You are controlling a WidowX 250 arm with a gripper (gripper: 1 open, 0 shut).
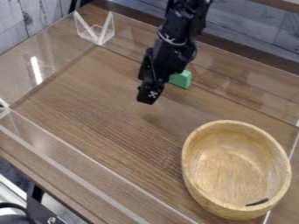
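Observation:
My black gripper (152, 80) hangs from the arm at the top middle, low over the wooden surface, its fingers spread open. Behind it and to its right lies a small green object (180, 79), partly hidden by the arm. Whether the fingers touch the surface or the green object is hard to tell.
A large tan bowl (236, 133) fills the lower right of the wooden tray floor. Clear plastic brackets stand at the upper left and left edge. The left and middle of the floor are clear.

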